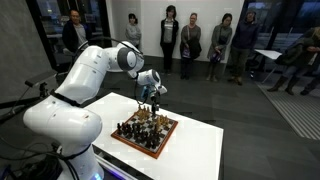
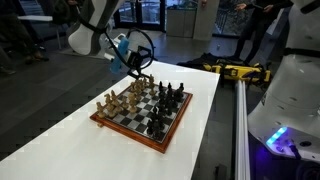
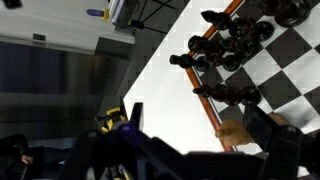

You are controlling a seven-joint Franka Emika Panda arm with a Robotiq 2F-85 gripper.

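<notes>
A chessboard [image 1: 155, 149] lies on the white table, with dark pieces [image 1: 140, 134] toward the arm's base and light wooden pieces [image 2: 110, 103] along the other side. Over the light side's far end in exterior view 2, my gripper [image 2: 138, 67] hangs low and tilted. Its fingers stand wide apart in the wrist view, one black finger [image 3: 137, 114] over bare table and the other by the board's edge. Beside that second finger shows a light piece [image 3: 235, 134], partly covered. I see nothing held between the fingers. Several dark pieces [image 3: 236, 45] cluster farther along the board.
White table [image 1: 202, 150] is clear to the right of the board, and also in front [image 2: 60, 132] in exterior view 2. People [image 1: 168, 37] stand along the back wall. Past the table edge in the wrist view lies dark floor.
</notes>
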